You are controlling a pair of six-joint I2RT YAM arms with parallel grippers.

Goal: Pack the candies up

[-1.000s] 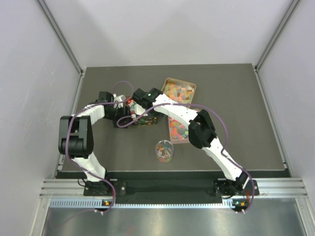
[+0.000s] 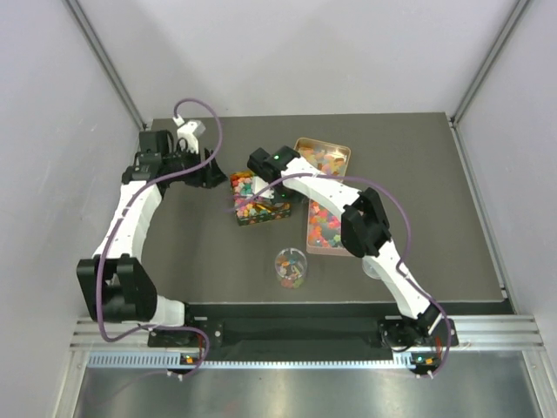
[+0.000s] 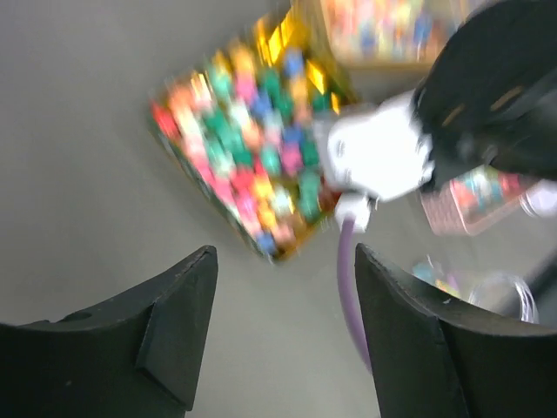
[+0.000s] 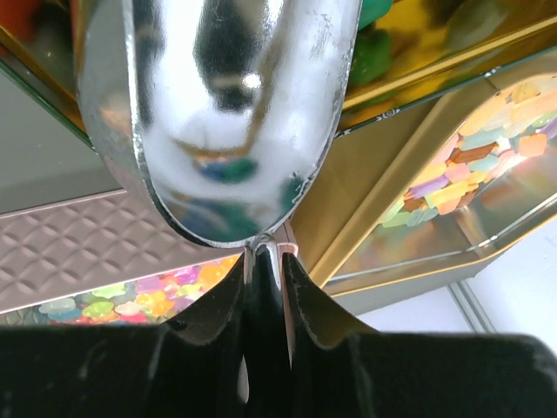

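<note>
A box of mixed candies point(image 2: 248, 209) sits mid-table; the left wrist view shows it full of colourful candies point(image 3: 248, 148). My right gripper is over that box, shut on the handle of a shiny metal scoop point(image 4: 226, 131), whose bowl lies at the box's opening, with little inside it that can be told. My left gripper point(image 2: 212, 174) hangs raised just left of the box, fingers apart with nothing between them; its view is blurred.
A back tray point(image 2: 341, 152) and a pink tray point(image 2: 326, 248) of candies lie right of the box, partly under my right arm. A clear jar point(image 2: 291, 268) with some candies stands at the front. The table's left front is clear.
My left gripper has lifted away from the box's left side, up and back. The box, pink tray and right arm have shifted slightly right.
</note>
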